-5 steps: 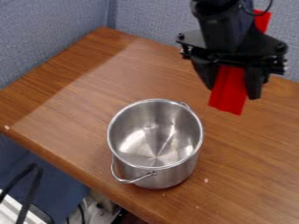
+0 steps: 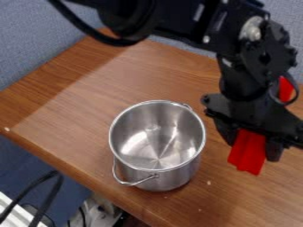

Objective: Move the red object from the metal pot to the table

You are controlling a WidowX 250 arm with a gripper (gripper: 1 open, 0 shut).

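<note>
To the right of the metal pot (image 2: 158, 142), my black gripper (image 2: 251, 140) points down toward the table, shut on a red object (image 2: 247, 152). The object's lower part shows below the fingers, and a bit of its upper part shows above them; its middle is hidden by them. The pot stands upright and appears empty inside, its wire handle hanging at the front left. Whether the red object touches the wood cannot be told from this angle.
The wooden table (image 2: 89, 97) has bare room at the left and behind the pot. Its left edge drops off near cables and white parts at the lower left. Grey-blue walls close off the back.
My gripper has come down and nearer the camera with the red object, now lower at the pot's right side. The pot has stayed in place.
</note>
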